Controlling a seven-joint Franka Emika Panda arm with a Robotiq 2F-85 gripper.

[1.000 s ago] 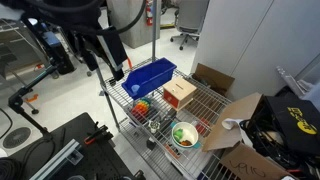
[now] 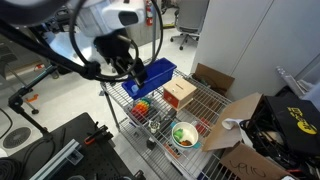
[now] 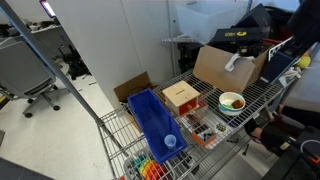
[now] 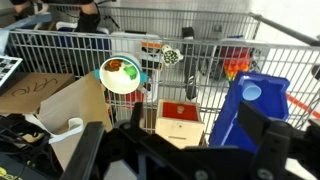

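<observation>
My gripper is open, its dark fingers spread wide at the bottom of the wrist view with nothing held between them. Farther below, a wooden box (image 4: 180,123) shows through the gap. In exterior view 1 the gripper hangs in the air in front of a blue tray (image 2: 155,76). The tray lies on a wire rack (image 3: 120,130), with a small translucent cup (image 3: 170,141) in it. A light bowl (image 3: 231,103) stands apart from the wooden box (image 3: 181,97) and holds colourful pieces.
An open cardboard box (image 3: 222,68) and black cases (image 2: 297,122) crowd one end of the rack. Small multicoloured items (image 2: 141,107) and several tools lie near the rack's front. Bare wire grid shows between the bowl and the tray.
The arm has swung right and lower in exterior view 1, so its white body and gripper now appear in front of the tray. The objects on the rack look unmoved.
</observation>
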